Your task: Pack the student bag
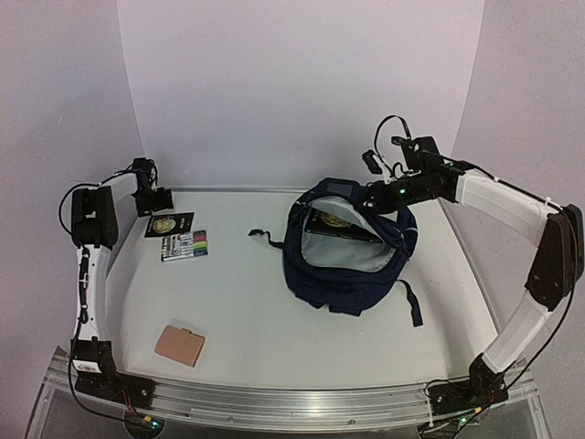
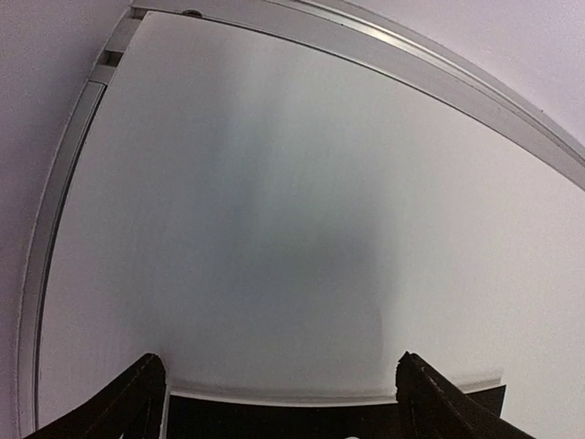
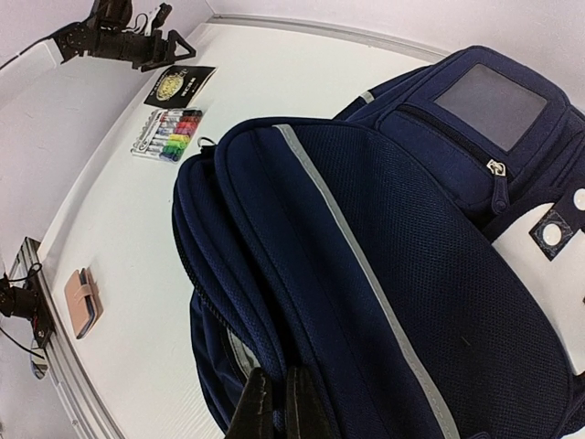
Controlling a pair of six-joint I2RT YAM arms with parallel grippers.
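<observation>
The navy student bag (image 1: 338, 294) lies on the table right of centre, its mouth spread and grey lining showing. Inside rests a black book with a gold emblem (image 1: 343, 228). My right gripper is shut on the bag's upper edge, the navy fabric running between its fingers. At the far left, a similar black book (image 1: 170, 225) lies flat beside a clear pack of coloured markers (image 1: 185, 245). My left gripper stands open behind that book, low near the table; the book's dark edge crosses between its fingers at the bottom of the left wrist view.
A tan wallet (image 1: 179, 346) lies at the front left. Walls rise at the back and both sides. Bare table stretches between the left-hand items and the bag. A bag strap (image 1: 266, 237) reaches out leftward.
</observation>
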